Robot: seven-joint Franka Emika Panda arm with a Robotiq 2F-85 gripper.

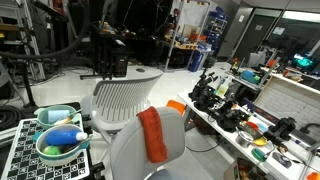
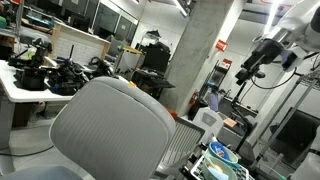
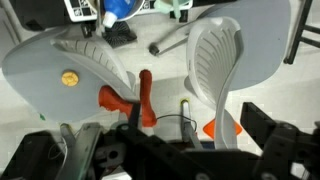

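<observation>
A red-orange cloth [image 1: 153, 135] is draped over the back of a grey chair [image 1: 127, 155]; the wrist view shows the cloth [image 3: 120, 101] from above, below the camera. My gripper is open, its dark fingers reaching in from the bottom edge with clear space between them and nothing held. In exterior view 2 the gripper [image 2: 239, 90] hangs at the end of the white arm, up in the air. Two containers stand on a black-and-white surface: a pale green one [image 1: 57, 113] and a bowl [image 1: 60, 155] with a blue item [image 1: 62, 137] inside.
A second, white-backed chair [image 1: 125, 100] stands behind the grey one. A long table [image 1: 285, 102] crowded with dark equipment runs along the right. On the floor lies an orange object [image 1: 177, 105]. Bare floor lies between the chairs and the table.
</observation>
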